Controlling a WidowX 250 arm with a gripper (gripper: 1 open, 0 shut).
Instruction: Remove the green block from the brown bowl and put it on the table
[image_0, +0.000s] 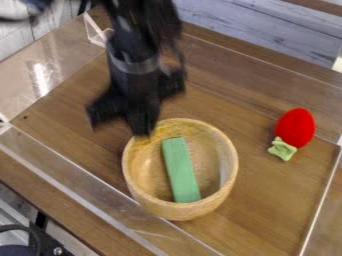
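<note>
The green block (181, 172) lies lengthwise inside the brown bowl (218, 150), its far end towards the back rim and its near end towards the front wall. My dark gripper (136, 110) is blurred, up and to the left of the block, over the bowl's back-left rim. Its fingers are shut with no block between them. The block is outside the fingers, fully in view and apart from them. Bare wooden table (274, 190) surrounds the bowl.
A red object (295, 127) with a pale green piece (282, 149) at its end lies to the right of the bowl. Clear table lies at the right front and the back middle. A clear raised strip (80, 195) runs along the left front edge.
</note>
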